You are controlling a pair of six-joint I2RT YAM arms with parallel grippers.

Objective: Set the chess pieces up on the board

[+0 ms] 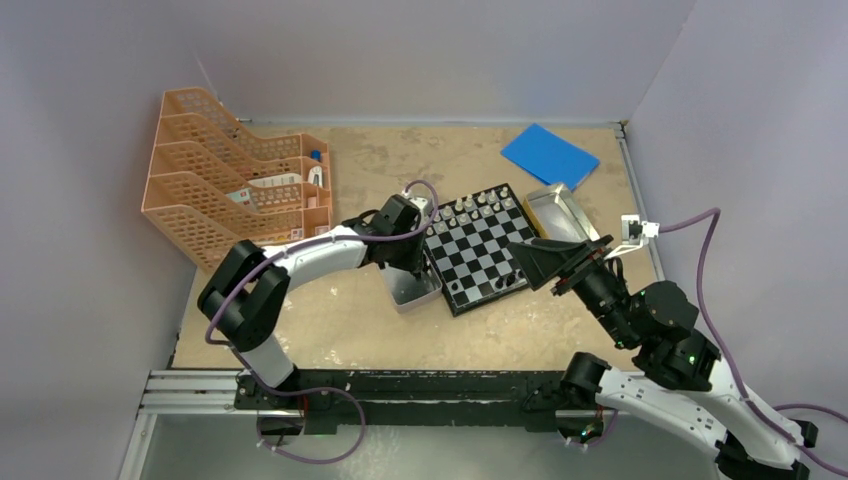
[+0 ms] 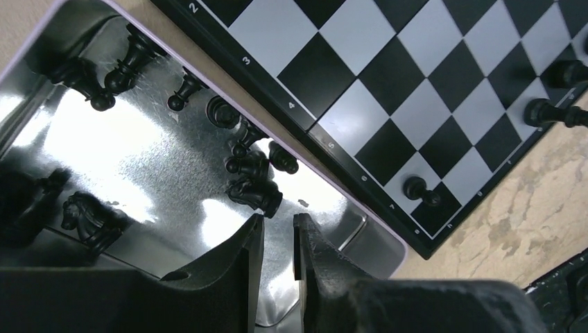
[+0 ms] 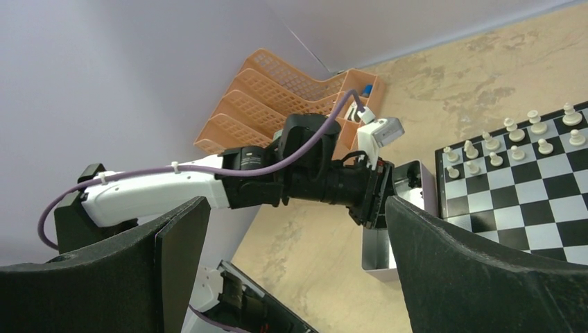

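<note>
Several black chess pieces lie tipped over in a metal tray [image 2: 173, 180], one of them a black knight [image 2: 255, 194] just beyond my left fingertips. My left gripper hangs over the tray with its fingers part open and nothing between them. Beside the tray is the chessboard [image 1: 480, 248]; white pieces [image 3: 516, 132] stand in rows along its far side. On its near edge are a few black pieces, including a black pawn [image 2: 419, 189] in the corner area. Away to the board's right, my right gripper is open and empty.
A second metal tray [image 1: 560, 213], seemingly empty, sits right of the board, with a blue sheet [image 1: 550, 154] behind it. An orange rack [image 1: 240, 180] fills the back left. Bare table [image 1: 330, 325] lies in front.
</note>
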